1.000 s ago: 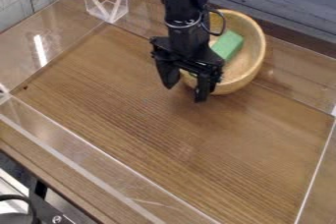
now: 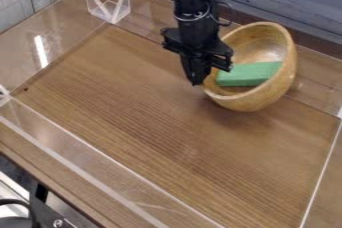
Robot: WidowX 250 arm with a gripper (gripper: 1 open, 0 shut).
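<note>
A black robot arm reaches down from the top centre, its gripper (image 2: 201,72) shut at the left rim of a tan bowl (image 2: 254,102). The bowl looks tilted, and a green block (image 2: 246,74) lies in it. Whether the fingertips grip the rim or only touch it is hard to tell.
The wooden table (image 2: 134,152) is bare across its middle and front. A clear plastic piece (image 2: 110,2) stands at the back left. A wall runs along the back, and black cables lie at the bottom left corner.
The gripper has shifted slightly up from where it was a second ago. The bowl has moved toward the front right and now looks more tilted, with the green block lower in view.
</note>
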